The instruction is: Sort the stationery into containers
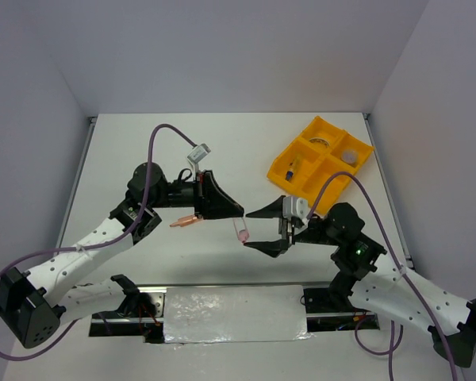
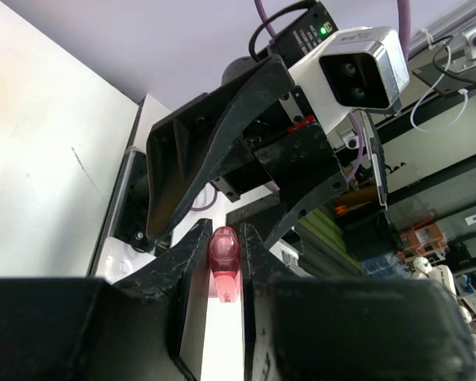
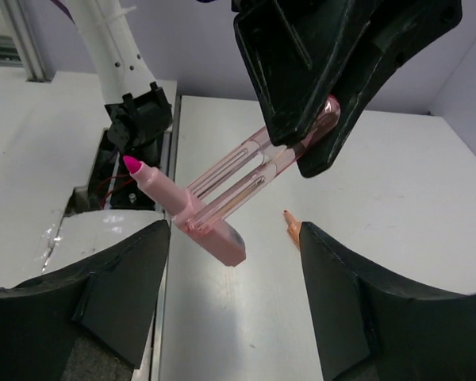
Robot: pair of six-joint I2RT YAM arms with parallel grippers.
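A pink marker with a clear holder [image 1: 242, 232] hangs between the arms above the table. My left gripper [image 1: 237, 213] is shut on its far end, as the right wrist view [image 3: 213, 236] shows; in the left wrist view its pink end [image 2: 224, 258] pokes between the fingertips. My right gripper [image 1: 257, 228] is open, its fingers either side of the pink lower end, not visibly touching it. An orange stationery item [image 1: 187, 221] lies on the table just in front of my left gripper. The yellow compartment container [image 1: 317, 181] stands at the back right, holding several small items.
The white table [image 1: 206, 143] is clear at the back left and middle. Grey walls [image 1: 432, 135] bound the workspace at the sides and back. A silver strip [image 1: 234, 313] lies along the front edge.
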